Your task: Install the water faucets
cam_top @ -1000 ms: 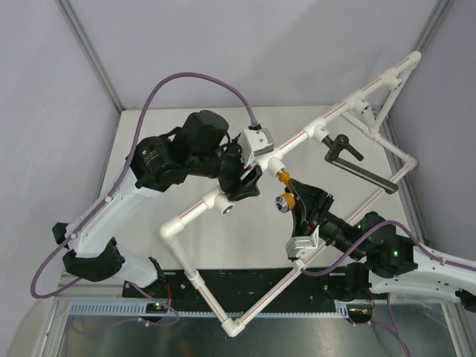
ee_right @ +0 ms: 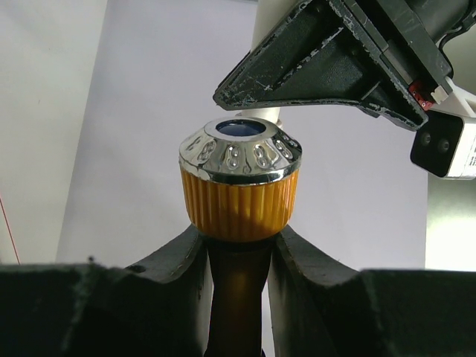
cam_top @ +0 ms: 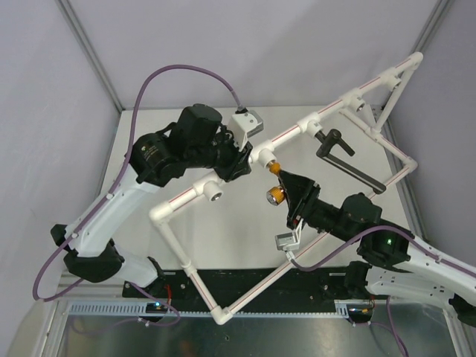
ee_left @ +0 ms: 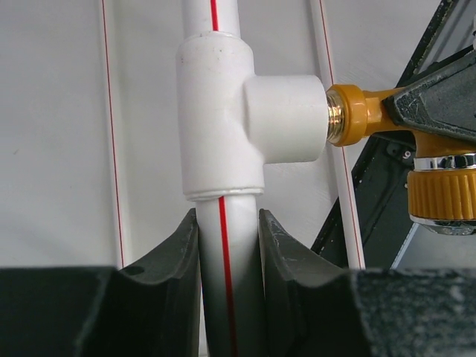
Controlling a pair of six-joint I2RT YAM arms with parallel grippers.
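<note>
A white PVC pipe frame (cam_top: 171, 239) spans the table. My left gripper (cam_top: 242, 160) is shut on the upper pipe beside a tee fitting (ee_left: 212, 119), the pipe (ee_left: 230, 260) filling its fingers in the left wrist view. An orange faucet (cam_top: 276, 195) with chrome-rimmed cap (ee_right: 238, 201) is gripped by my right gripper (cam_top: 286, 190). Its threaded end (ee_left: 346, 114) meets the tee's side opening; how far it is inserted is unclear.
A dark tool or fitting (cam_top: 349, 167) with a long bar hangs from another tee to the right. More tee outlets line the frame. The white panel below is otherwise clear.
Over the last second both grippers, the faucet and the pipe frame have shifted slightly left in the top view, with the right gripper's body tilting a little.
</note>
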